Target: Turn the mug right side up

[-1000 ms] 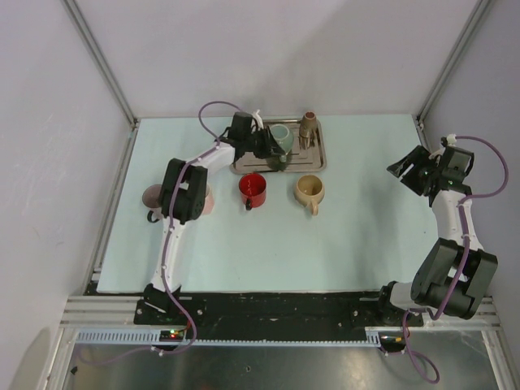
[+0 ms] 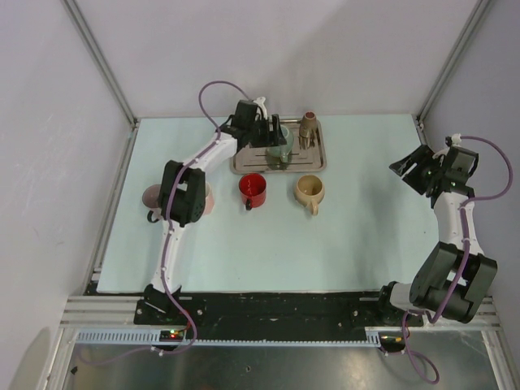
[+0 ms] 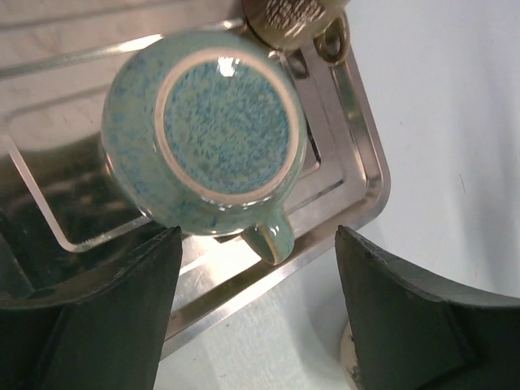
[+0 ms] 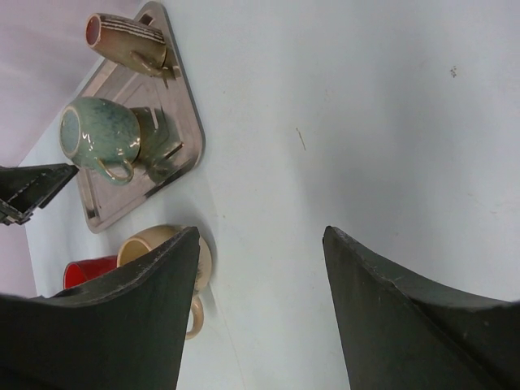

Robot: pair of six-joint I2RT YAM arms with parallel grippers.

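Observation:
A speckled blue-green mug (image 3: 228, 118) rests upside down on the metal tray (image 2: 238, 165), its unglazed-rimmed base facing my left wrist camera. The mug's handle (image 3: 272, 240) points toward the tray's near edge, between my left fingertips in that view. My left gripper (image 2: 274, 130) is open over the mug and holds nothing; whether a finger touches the mug cannot be told. Far off at the table's right edge, my right gripper (image 2: 412, 168) stands with its fingers apart and empty. From the right wrist view the green mug (image 4: 110, 134) shows its base up and left.
A brown mug (image 2: 308, 126) shares the tray, right behind the green one. In front of the tray stand a red mug (image 2: 253, 189) and a tan mug (image 2: 309, 191). Pinkish mugs (image 2: 152, 197) lie at left, partly behind the left arm. Right and front table areas are clear.
My left gripper has shifted slightly to the right and away toward the back, turning above the green mug. The mugs look unmoved; the right arm has barely shifted.

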